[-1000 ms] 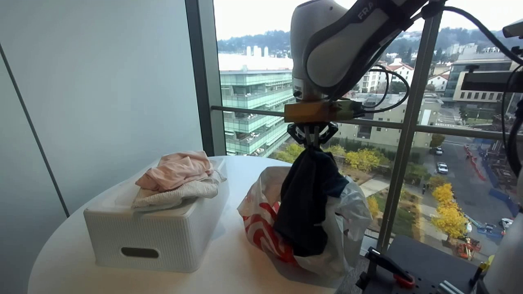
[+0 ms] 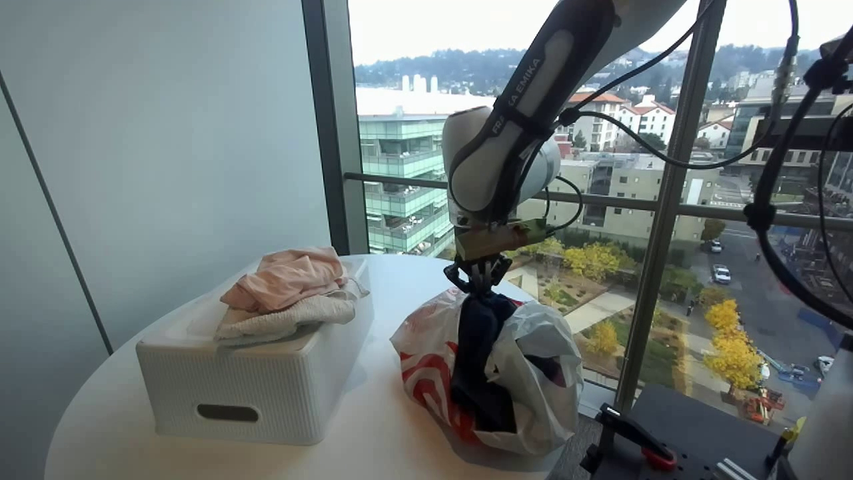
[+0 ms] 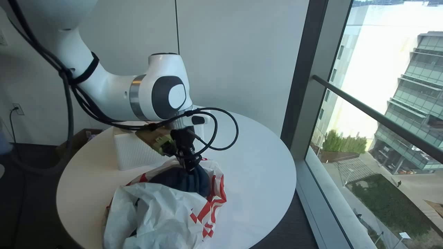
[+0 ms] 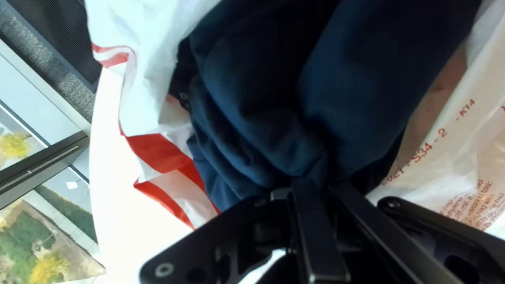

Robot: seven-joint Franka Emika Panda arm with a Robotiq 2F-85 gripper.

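My gripper is shut on a dark navy cloth, low at the mouth of a white and red plastic bag. In the wrist view the navy cloth bunches up at the fingertips and spreads away from them, with the bag on both sides. From the second exterior view, the cloth lies within the bag's opening, and the crumpled bag hides its lower part. How far down the cloth reaches inside cannot be seen.
Left on the round white table stands a white ribbed box with a hand slot. On top lie a folded pink cloth and a cream cloth. Tabletop right of the bag in the second exterior view is clear; windows stand beyond.
My gripper has come down and a little to the left with the navy cloth. The cloth was stretched higher above the bag; now it sits lower, and the bag's opening has sagged.
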